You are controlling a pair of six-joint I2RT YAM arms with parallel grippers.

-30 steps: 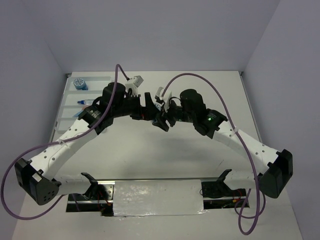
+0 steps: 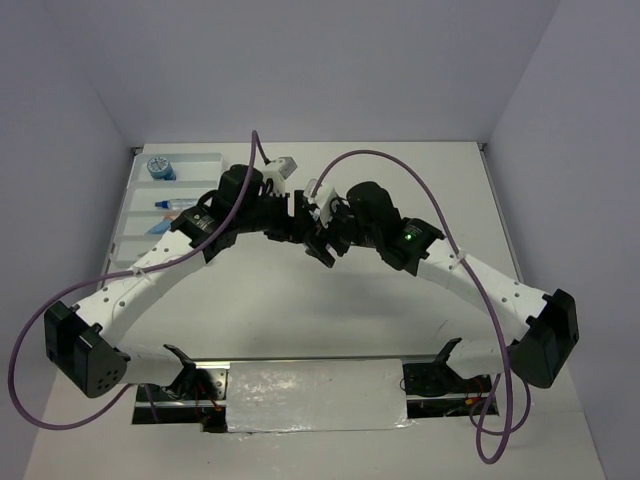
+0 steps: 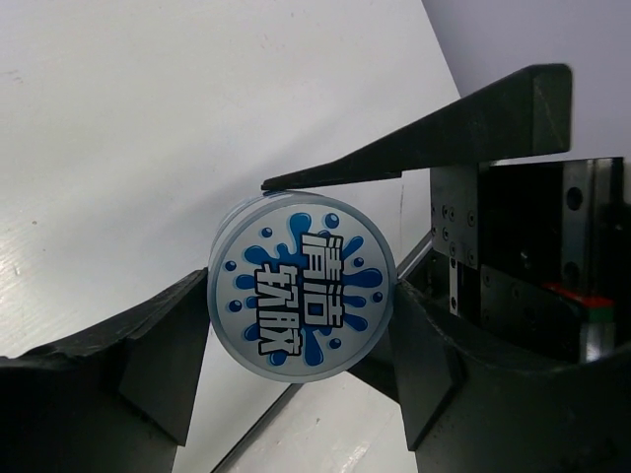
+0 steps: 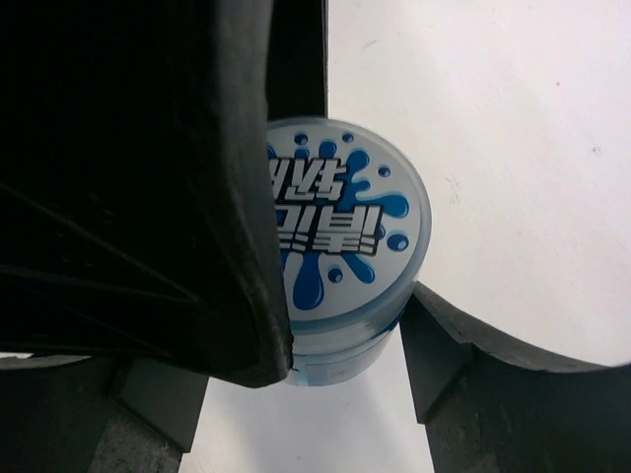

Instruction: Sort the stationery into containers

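A round tub (image 3: 301,291) with a blue splash lid hangs between my two grippers at the centre of the top view. My left gripper is shut on it. My right gripper (image 2: 318,240) is at the same tub (image 4: 345,256), its fingers on either side in the right wrist view; part of the lid is hidden behind a black part, and how firmly these fingers hold cannot be seen.
A compartment tray (image 2: 135,225) stands at the left, holding a blue round tub (image 2: 160,168), a blue-capped item (image 2: 175,204) and a light blue item (image 2: 162,225). The table's middle and right are clear beneath the arms.
Both arms have shifted slightly over the last second, the right one's elbow inward to the left and the left one's slightly rightward. The tub stays between the two grippers.
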